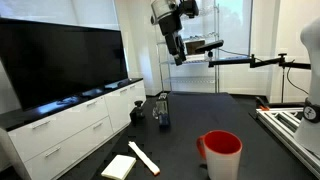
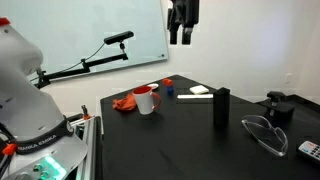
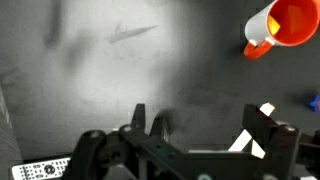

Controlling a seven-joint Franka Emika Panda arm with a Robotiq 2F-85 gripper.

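Note:
High above the dark table (image 2: 150,150), my gripper (image 1: 175,58) stands open with nothing between its fingers. In the wrist view the gripper shows its two black fingers wide apart at the lower edge. A white mug with a red-orange inside (image 3: 288,38) and handle is at the top right there, with something yellow-orange inside. In exterior view 2 the mug (image 2: 146,100) sits left of centre, upright. A tall black box (image 2: 221,107) stands farther right. A white strip (image 1: 143,158) lies flat on the table.
An orange cloth (image 2: 124,103) and a small blue item (image 2: 169,91) lie around the mug. Toward the right are a pair of clear safety glasses, a black object (image 2: 282,106) and a white remote (image 2: 311,150). The table's front middle is clear in exterior view 2.

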